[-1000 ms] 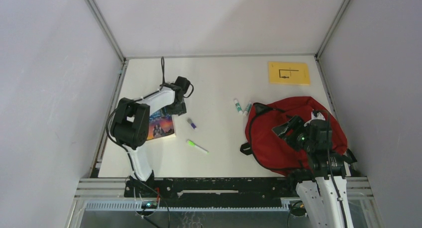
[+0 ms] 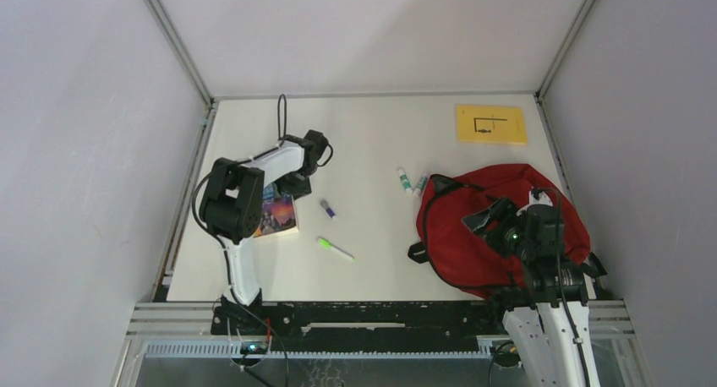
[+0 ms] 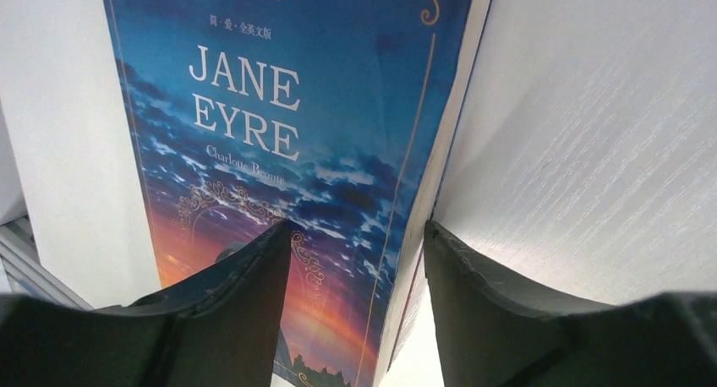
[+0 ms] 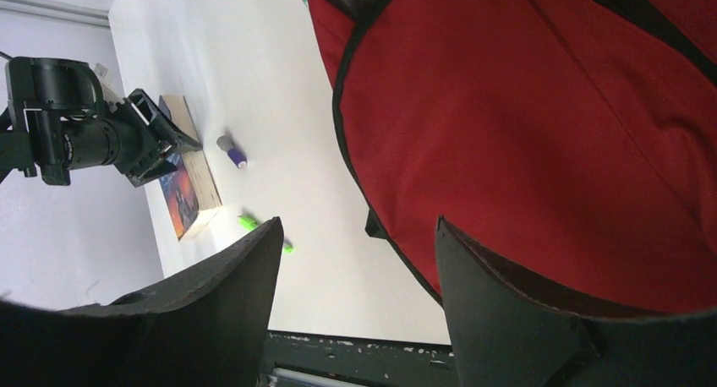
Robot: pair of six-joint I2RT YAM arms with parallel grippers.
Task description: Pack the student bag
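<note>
The blue and orange Jane Eyre book (image 3: 245,142) lies flat at the table's left side, partly covered by the left arm in the top view. My left gripper straddles its page edge: one finger (image 3: 254,277) is over the cover, the other (image 3: 461,277) beside the pages. Its fingers are apart, and the book is still flat on the table. The red bag (image 2: 465,235) spreads across the right side. Above it my right gripper is open and empty. A purple-capped grey marker (image 2: 327,209) and a green-capped white pen (image 2: 336,248) lie right of the book.
Two white and green tubes, the nearer-left one (image 2: 404,181) included, lie by the bag's upper left corner. At the back right rests a yellow book (image 2: 490,124). The table's back middle is clear.
Book, bag and right arm look unmoved.
</note>
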